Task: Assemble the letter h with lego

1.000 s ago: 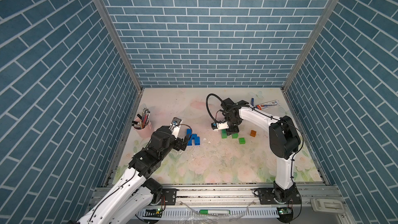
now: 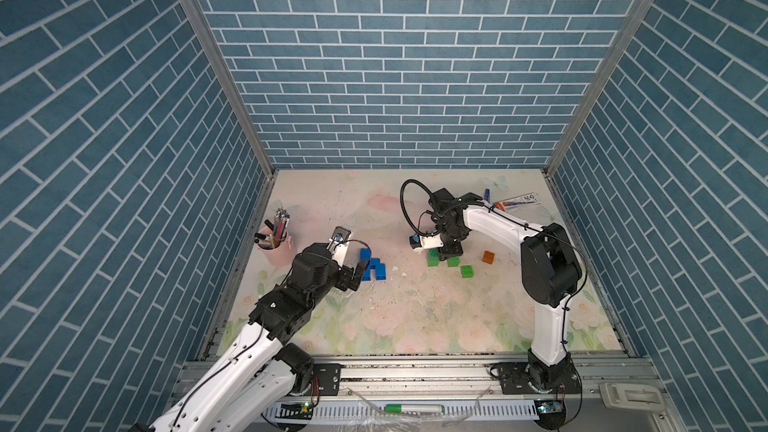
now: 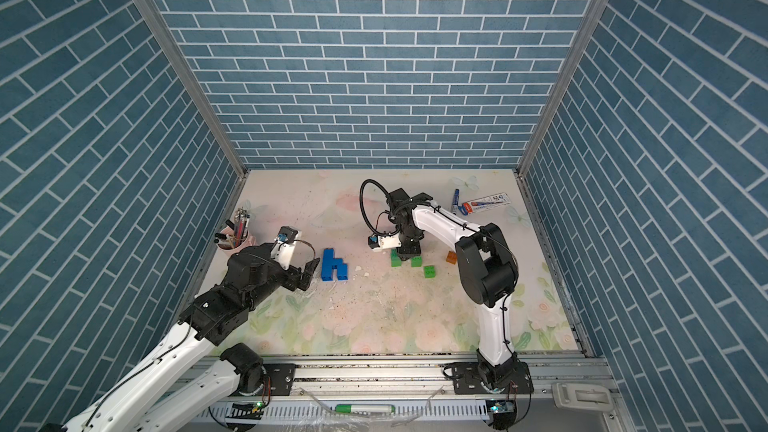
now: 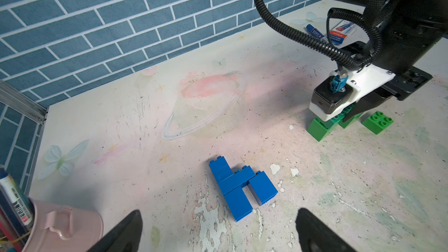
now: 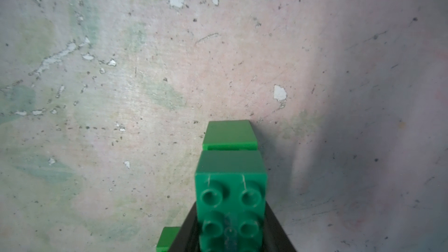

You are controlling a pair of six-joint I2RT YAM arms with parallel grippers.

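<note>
My right gripper is shut on a darker green brick (image 5: 230,161), held in line with a green brick (image 5: 228,133) lying on the table (image 5: 116,65); whether they touch I cannot tell. Two more green bricks lie nearby, one (image 4: 377,122) to the right. Blue bricks (image 4: 238,199) lie at centre-left in an h shape. My left gripper stands open in front of them, to the left, with nothing between its fingers.
A pink cup of pens (image 2: 279,250) stands at the left. An orange brick (image 2: 488,257) lies to the right, and a pen (image 3: 456,200) and a package (image 3: 485,201) at the back right. The middle back is clear.
My right arm has shifted very slightly to the right over the green bricks since one second ago. The left arm and the blue bricks have not moved.
</note>
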